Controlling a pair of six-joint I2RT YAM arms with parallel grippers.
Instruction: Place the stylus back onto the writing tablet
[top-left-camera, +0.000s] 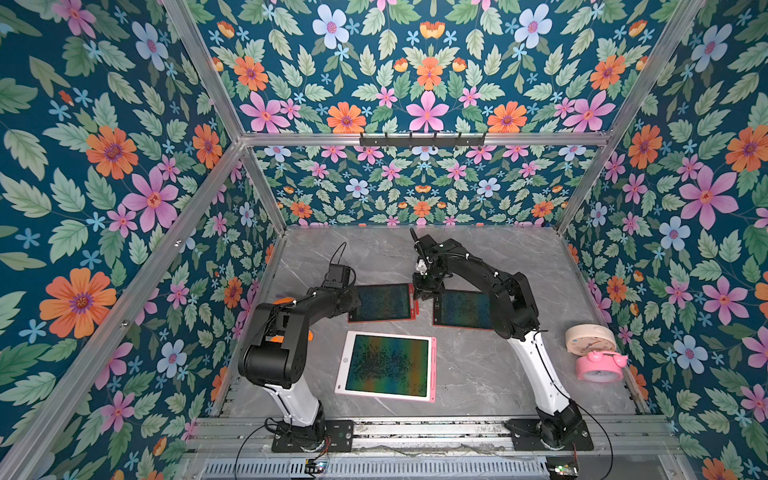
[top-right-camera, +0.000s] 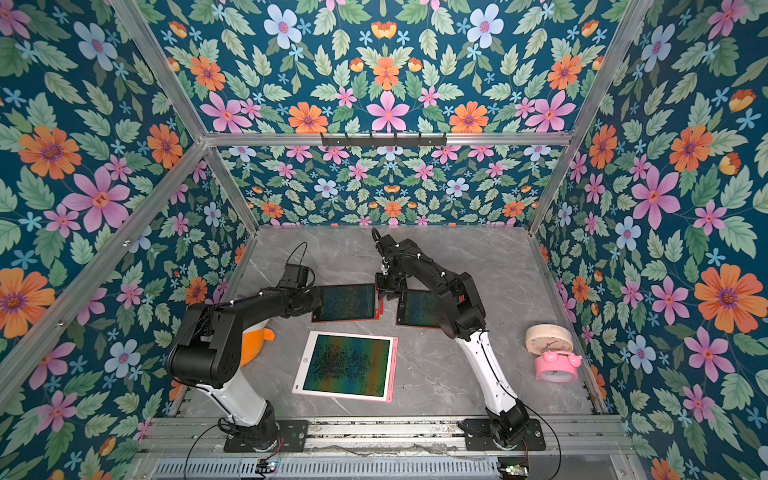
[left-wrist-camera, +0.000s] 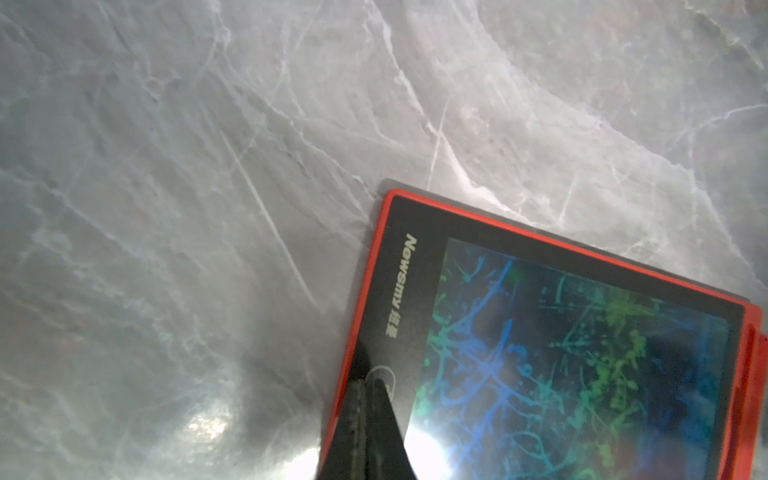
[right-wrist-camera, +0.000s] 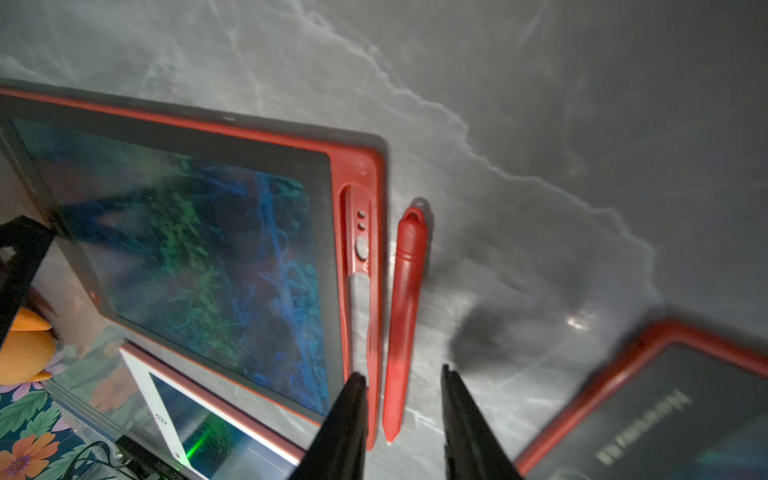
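Note:
The red stylus (right-wrist-camera: 405, 312) lies on the table just right of the black, red-edged tablet (right-wrist-camera: 216, 240), roughly parallel to its empty stylus slot (right-wrist-camera: 358, 264). Over the stylus's lower tip, my right gripper is open, with space between its fingers; the stylus tip shows between them in the right wrist view, nearer the left one. At the tablet's left edge, my left gripper is shut with nothing visible between its fingertips. From above, the right arm partly hides the stylus (top-left-camera: 416, 305).
A second red-edged tablet (top-left-camera: 462, 309) lies right of the stylus, partly under the right arm. In front is a larger white-and-pink tablet (top-left-camera: 345, 361). An orange object (top-right-camera: 253, 344) sits by the left arm; a pink clock (top-left-camera: 600, 365) stands far right.

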